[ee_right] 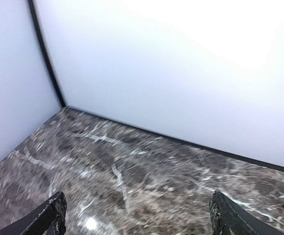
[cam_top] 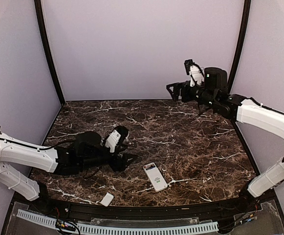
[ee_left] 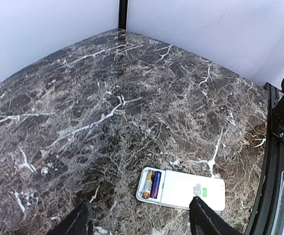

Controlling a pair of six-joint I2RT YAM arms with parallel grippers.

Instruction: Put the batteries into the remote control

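Note:
The white remote control [cam_top: 157, 179] lies flat near the front middle of the table. In the left wrist view its battery bay is uncovered at one end of the remote [ee_left: 190, 190]. An orange-brown battery [ee_left: 147, 185] and a purple battery [ee_left: 156, 185] lie side by side inside that bay. My left gripper [cam_top: 131, 152] is raised up and left of the remote, open and empty. High toward the back right, my right gripper [cam_top: 173, 93] stands open, with only bare table and wall in its wrist view. A small white piece [cam_top: 107, 199], perhaps the battery cover, rests at the front left.
Dark marbled table [cam_top: 200, 156] is clear across the middle, back and right. Pale walls close off the back and sides. A slotted white rail [cam_top: 146, 228] runs along the front edge.

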